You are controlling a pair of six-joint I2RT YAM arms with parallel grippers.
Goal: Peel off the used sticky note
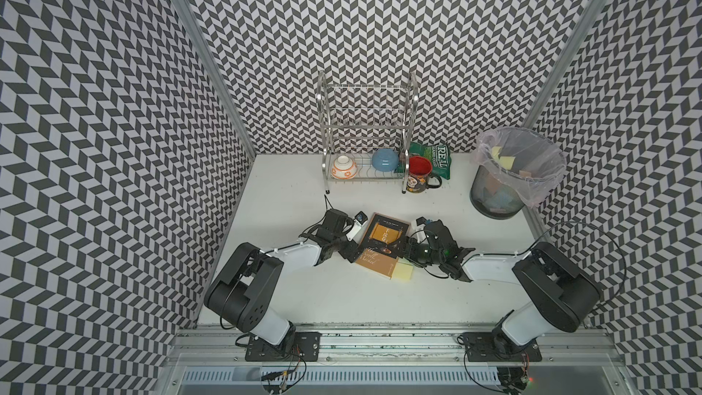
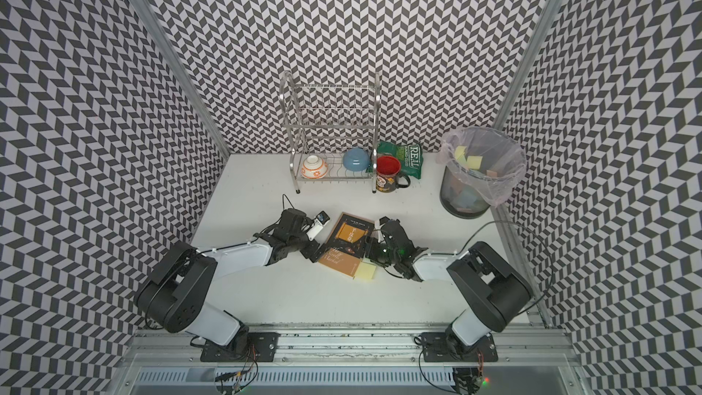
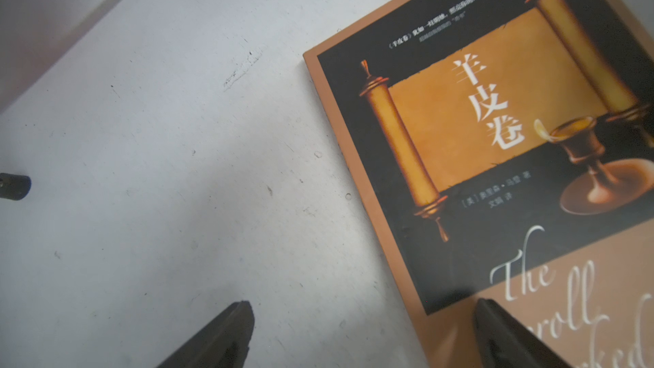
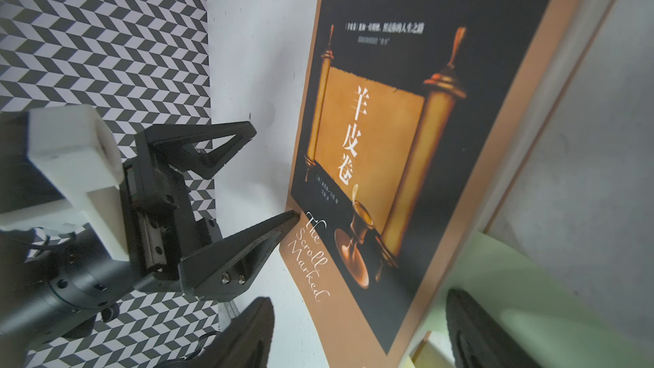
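Note:
A book (image 1: 379, 237) with a black and tan cover lies closed and slanted on the white table. From its right edge sticks a pale yellow sticky note (image 4: 517, 293), by the book's lower right corner. My right gripper is open above the book's lower right part; one of its fingers (image 4: 477, 330) overlaps the note in view, and contact cannot be judged. At the left edge, my left gripper stands open, one fingertip at the tan cover border. Part of the book shows between each gripper's fingers.
A lined bin (image 1: 497, 194) with paper scraps inside stands at the back right. Along the back are a metal rack (image 1: 365, 126) with a white bowl (image 1: 343, 168) and blue bowl (image 1: 384, 160), a dark mug (image 1: 415, 182) and a green bag (image 1: 441, 159). The front table is clear.

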